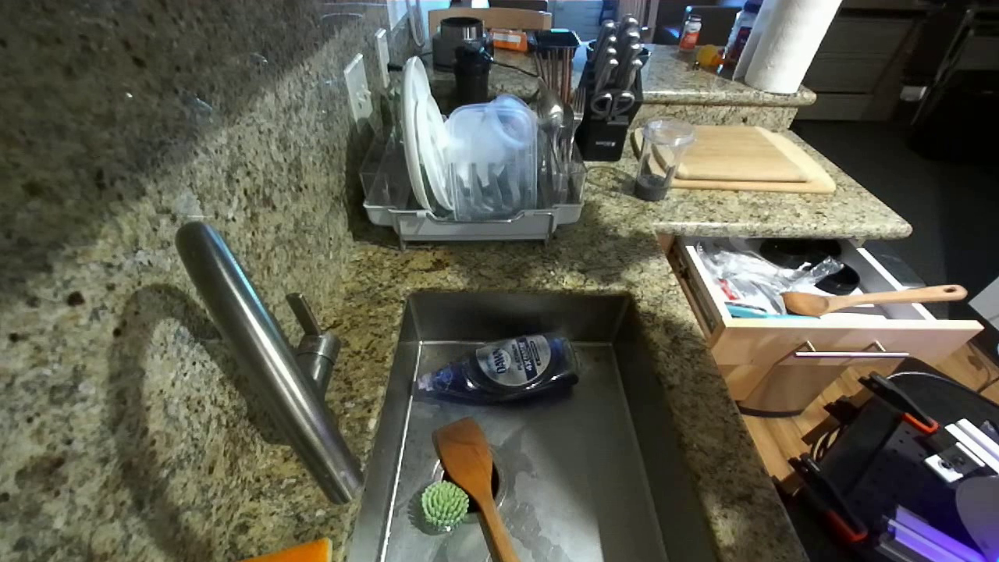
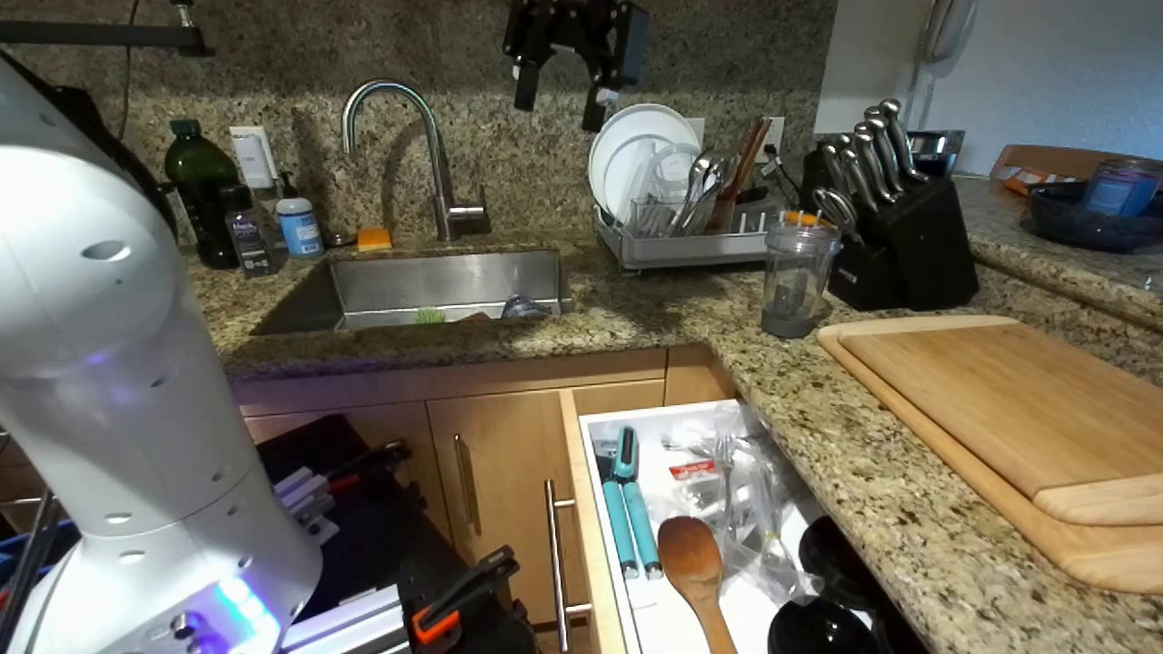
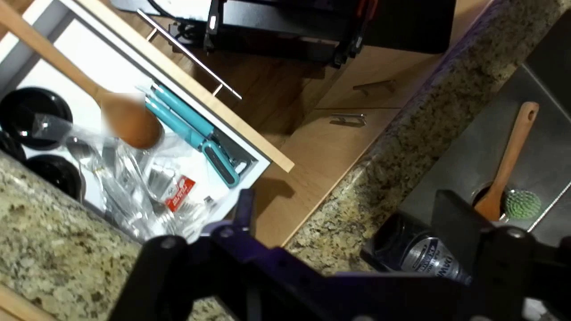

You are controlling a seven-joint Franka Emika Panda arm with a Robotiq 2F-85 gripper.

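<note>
High above the counter, between the faucet and the dish rack, my gripper (image 2: pixel 561 107) hangs open with nothing between its fingers. In the sink (image 1: pixel 599 449) a blue dish soap bottle (image 1: pixel 510 368) lies on its side. A flat wooden spatula (image 1: pixel 465 454) and a green scrub brush (image 1: pixel 445 504) lie by the drain. The drawer (image 2: pixel 665 420) is pulled out; a wooden spoon (image 2: pixel 689 550) rests in it, its handle reaching over the right side edge in the first exterior view. Teal-handled scissors or tongs (image 3: pixel 184 123) and bagged utensils (image 3: pixel 134 187) lie beside the spoon.
A dish rack (image 2: pixel 676 249) with plates stands behind the sink. A clear cup (image 2: pixel 796 278), a knife block (image 2: pixel 905 245) and cutting boards (image 2: pixel 1014 403) occupy the right counter. The faucet (image 2: pixel 436 174) rises over the sink. Counter between sink and rack is clear.
</note>
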